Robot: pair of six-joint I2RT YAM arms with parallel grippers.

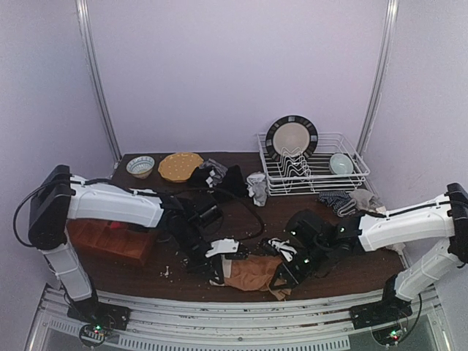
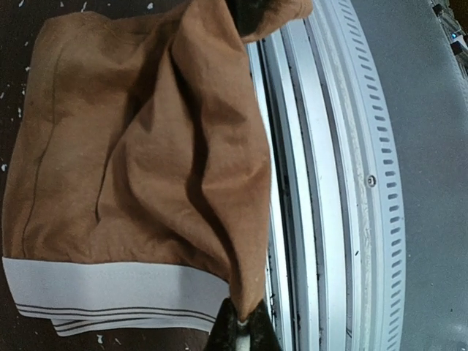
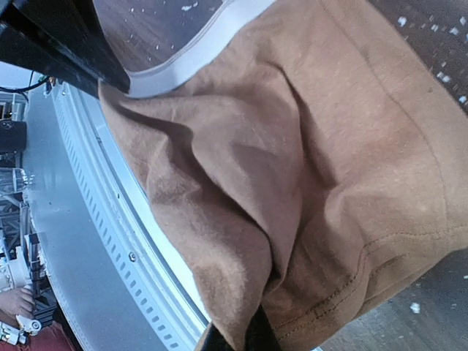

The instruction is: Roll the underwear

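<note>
Brown underwear (image 1: 248, 272) with a white waistband (image 2: 117, 289) lies near the table's front edge, its near side bunched along the edge. My left gripper is shut on a gathered corner of it beside the waistband. My right gripper is shut on another gathered part of the brown cloth, at the opposite end. A dark gripper part (image 3: 80, 51) shows at the far corner in the right wrist view.
An orange box (image 1: 102, 245) sits at the left. Behind are a bowl (image 1: 140, 165), a yellow dish (image 1: 179, 167), dark clothing (image 1: 227, 186) and a dish rack (image 1: 314, 183). Folded clothes (image 1: 336, 201) lie at the right.
</note>
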